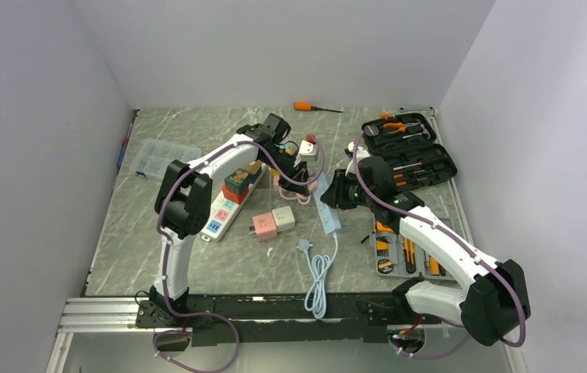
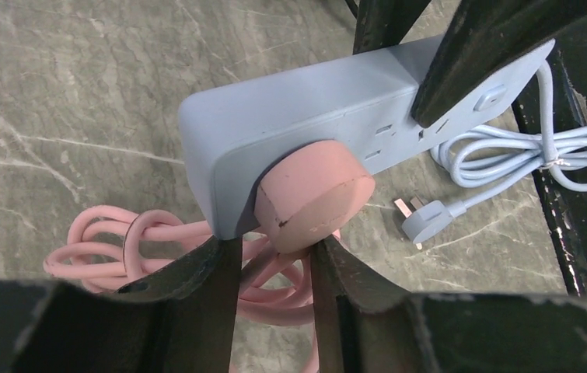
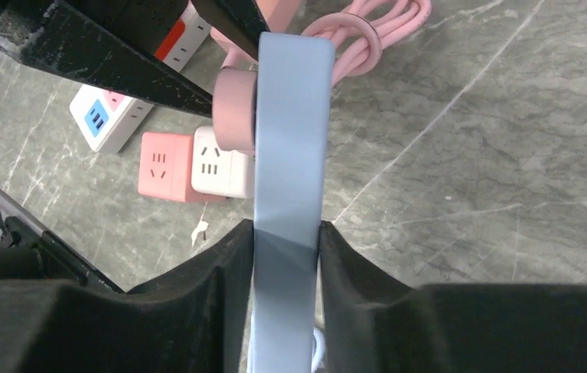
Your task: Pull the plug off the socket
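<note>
A pink plug [image 2: 313, 194] sits at the end socket of a light blue power strip [image 2: 290, 101]. Its tail points down at my left gripper, whose fingers stand apart around the pink cord [image 2: 158, 233] just below the plug; whether they touch it does not show clearly. The right wrist view has the plug [image 3: 235, 109] against the strip's side, with left fingers [image 3: 142, 81] beside it. My right gripper is shut on the strip [image 3: 290, 155], one finger at each side, holding it above the table.
A coiled blue cable [image 1: 318, 280] hangs over the front edge. Pink [image 1: 264, 227] and white [image 1: 283, 218] adapters lie nearby, left of the strip. A tool case [image 1: 414, 252] fills the right side; a multi-socket bar [image 1: 220, 217] lies left.
</note>
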